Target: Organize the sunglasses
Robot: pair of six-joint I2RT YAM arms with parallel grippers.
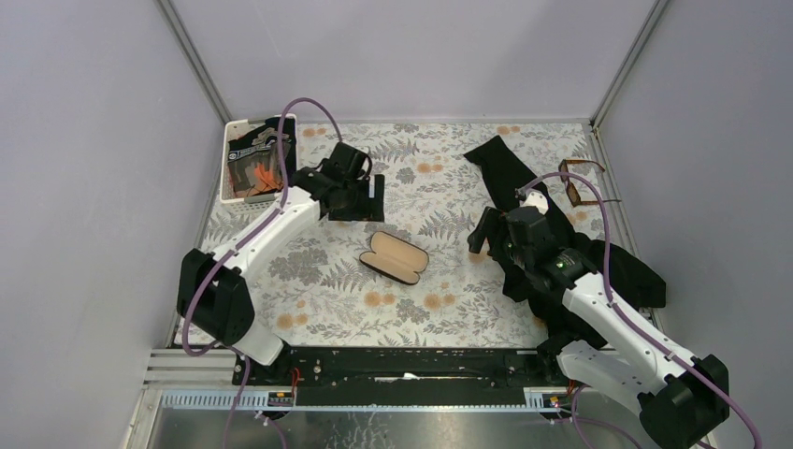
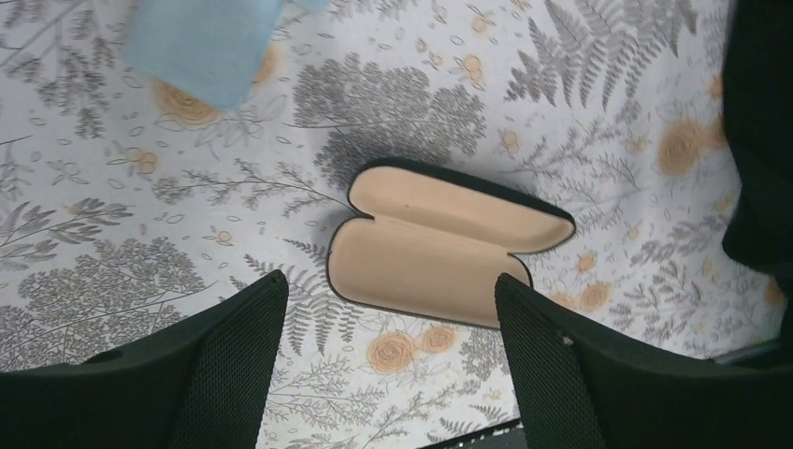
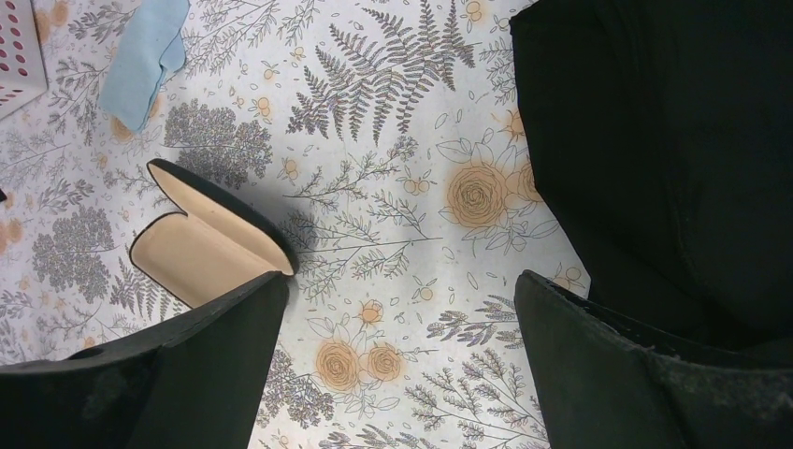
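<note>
An eyeglass case [image 1: 395, 256] lies opened out on the table's middle, its beige lining facing up and its dark rim showing. In the left wrist view the case [image 2: 421, 267] is seen whole, past the fingers and not held. Just up and left of it in the top view, my left gripper [image 1: 356, 215] is open and empty. My right gripper [image 1: 489, 246] hangs open and empty beside the black cloth. Brown-framed glasses [image 1: 571, 194] rest at the table's far right, partly crossed by the right arm's purple cable. A light blue cloth [image 3: 145, 61] lies beyond the case.
Black fabric [image 1: 505, 168] stretches down the right side, under the right arm. A white basket [image 1: 224, 178] with dark and orange items stands at the back left. The patterned table between the case and the black fabric is clear.
</note>
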